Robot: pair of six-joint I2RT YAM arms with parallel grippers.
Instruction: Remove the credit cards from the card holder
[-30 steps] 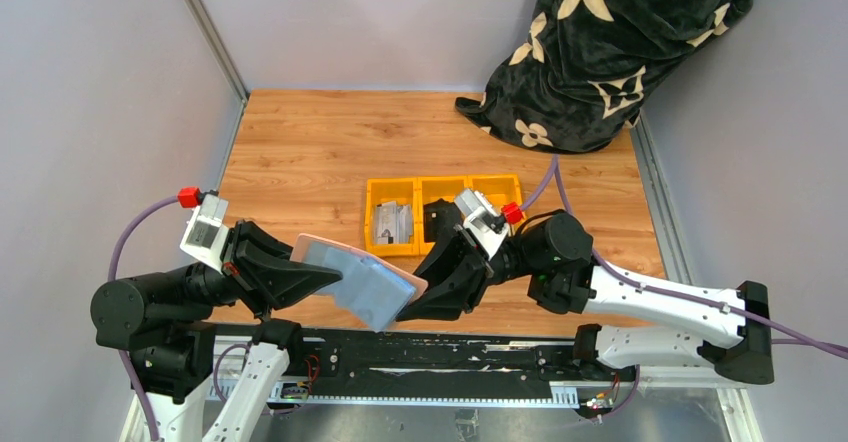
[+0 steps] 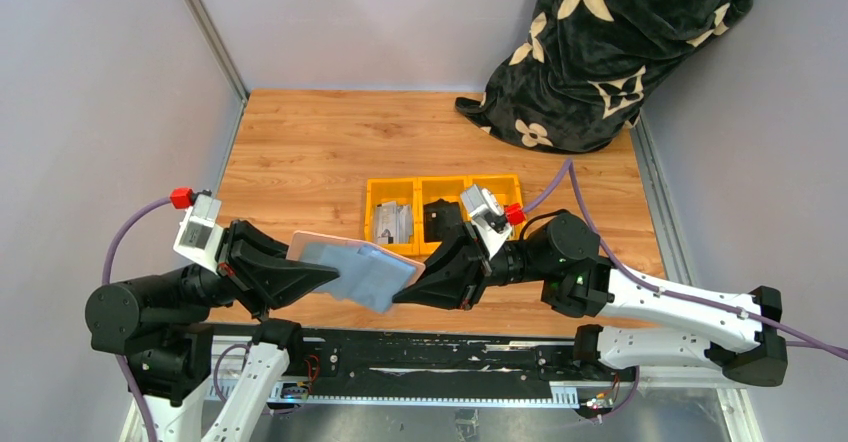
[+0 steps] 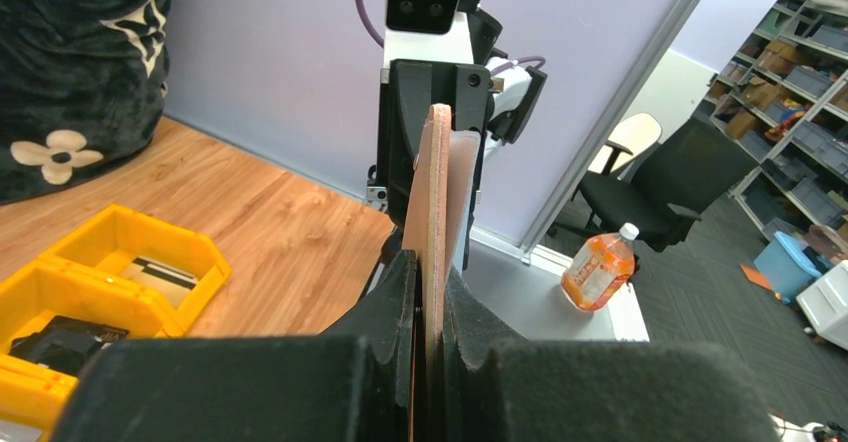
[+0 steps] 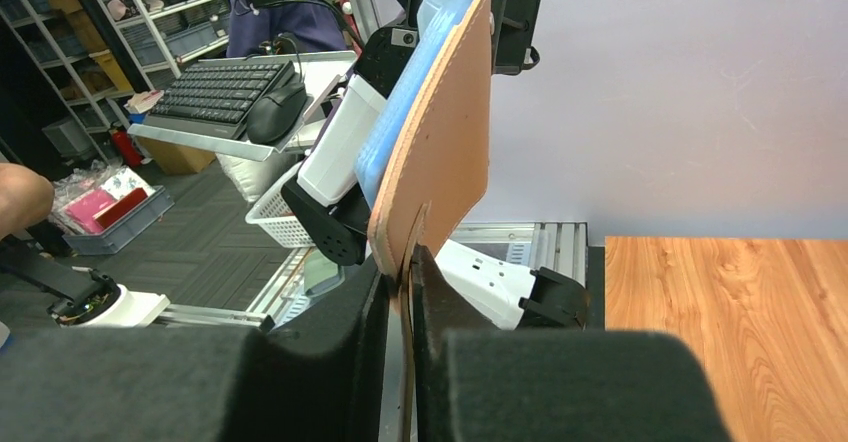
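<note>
A tan card holder [image 3: 437,192] with a light blue front [image 2: 360,277] is held up between both arms above the front of the table. My left gripper [image 2: 330,277] is shut on its left end, and the holder stands edge-on in the left wrist view. At its lower right corner, my right gripper [image 2: 400,300] has its fingers close together around the tan edge [image 4: 430,152]. A narrow tan strip runs down between those fingers, with a slim gap beside it; a firm grip cannot be made out. Cards inside the holder are not clearly visible.
A yellow three-part tray [image 2: 367,212] stands behind the holder. White cards [image 2: 393,224] lie in its left compartment and a black item [image 2: 437,218] in the middle one. A dark flowered cloth [image 2: 620,72] fills the back right. Bare wood lies at the back left.
The right gripper stood wide apart just before, with the holder's right end between its fingers. It has moved toward the back at the holder's corner and its fingers have narrowed.
</note>
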